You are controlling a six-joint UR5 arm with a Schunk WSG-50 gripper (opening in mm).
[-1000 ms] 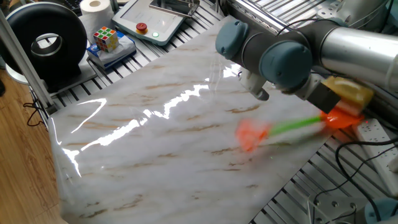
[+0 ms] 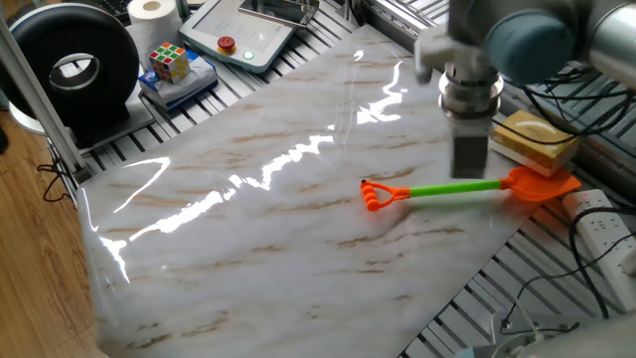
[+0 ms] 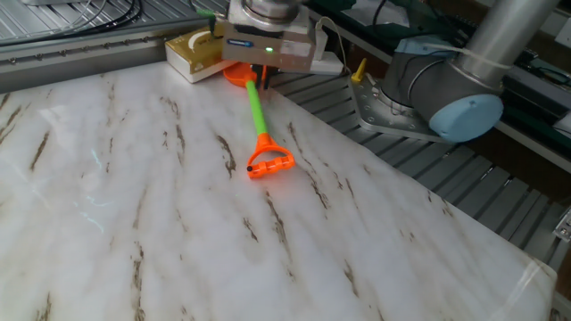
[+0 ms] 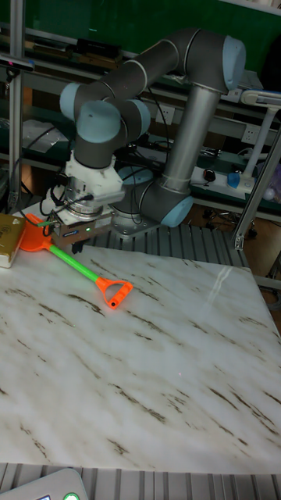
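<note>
A toy shovel with a green shaft [image 2: 455, 187], an orange grip handle [image 2: 383, 195] and an orange blade [image 2: 542, 185] lies on the marbled tabletop. Its blade end is near the table's edge, beside the yellow box, and its grip handle points toward the table's middle. In exterior view 2 my gripper [image 3: 261, 78] hangs close to the blade end of the green shaft [image 3: 257, 109], its dark fingers pointing down. Exterior view 3 has the gripper [image 4: 77, 248] just over the shaft, apparently apart from it. The gap between the fingers is too small to judge.
A yellow and white box [image 2: 537, 141] stands against the blade side. Beyond the edge lies a white power strip [image 2: 604, 231] with black cables. A Rubik's cube [image 2: 169, 62] and a teach pendant [image 2: 238, 32] sit off the table's far side. Most of the marbled surface [image 2: 248, 268] is bare.
One second ago the shovel was blurred in motion, its grip handle slightly lower in exterior view 1. It now lies still.
</note>
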